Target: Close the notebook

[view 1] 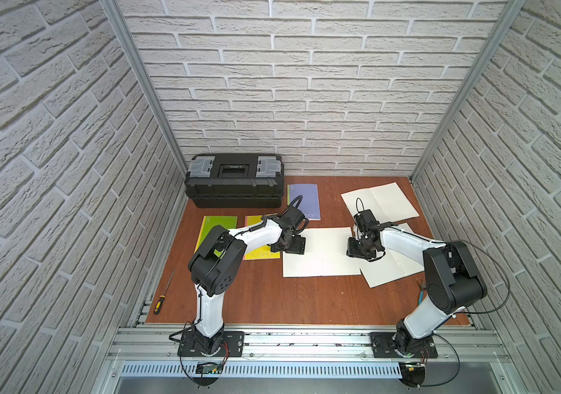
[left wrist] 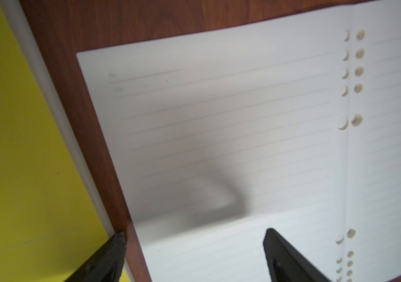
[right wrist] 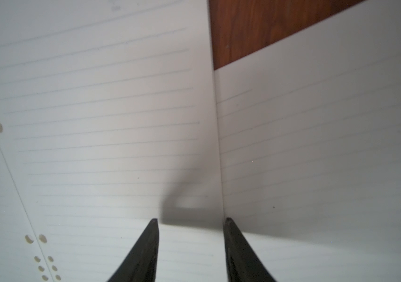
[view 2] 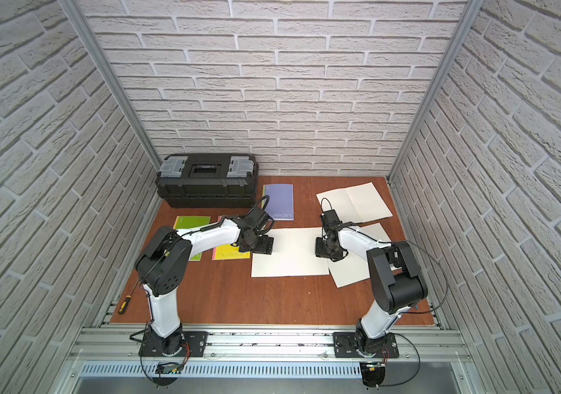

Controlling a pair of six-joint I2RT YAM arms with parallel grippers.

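Note:
An open notebook (view 1: pixel 320 262) with white lined pages lies flat in the middle of the table, spine holes running down its centre. My left gripper is over its left page, open; its left finger (left wrist: pixel 111 258) is near that page's outer edge, its right finger over the paper. My right gripper is open with a narrower gap at the right page's outer edge. Its right finger (right wrist: pixel 238 249) overlaps the line where this page meets a second open notebook (right wrist: pixel 313 164). Paper shows between both pairs of fingers. Contact with the pages cannot be told.
A yellow notebook (left wrist: pixel 22 164) lies close on the left, a green one (view 1: pixel 221 223) beyond it. At the back are a blue notebook (view 1: pixel 303 197), another open notebook (view 1: pixel 385 200) and a black toolbox (view 1: pixel 234 187). The front-centre table is bare.

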